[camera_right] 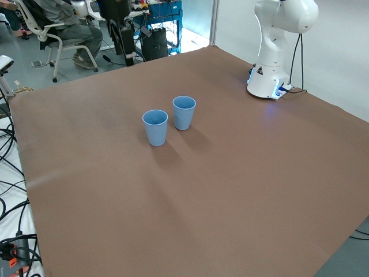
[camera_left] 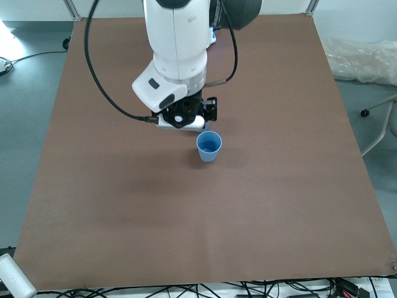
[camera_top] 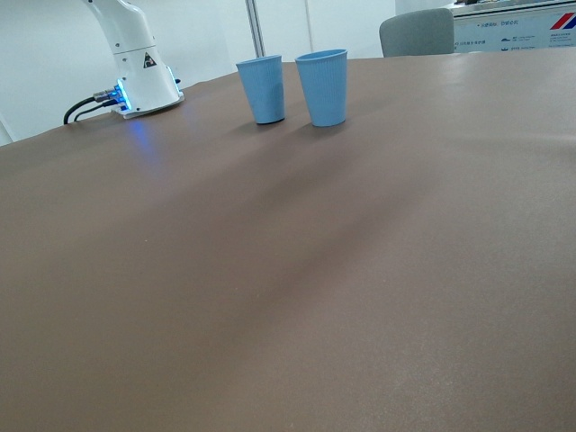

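Note:
Two blue cups stand upright on the brown table. In the left view the front cup (camera_left: pixel 209 146) is in plain sight, while the rear one is hidden under my gripper (camera_left: pixel 185 115), which hangs just above and behind the front cup. The top view shows both cups, side by side. In the right view they stand close but apart: cup (camera_right: pixel 155 127) and cup (camera_right: pixel 183 112). In that view part of the dark gripper shows high at the top edge, over the far end of the table. Whether its fingers are open or shut I cannot tell.
The brown table (camera_left: pixel 205 217) is otherwise clear. My own white arm (camera_right: pixel 274 69) stands at the table edge in the right view. Cables run along one edge, and a person sits on a chair beyond the table.

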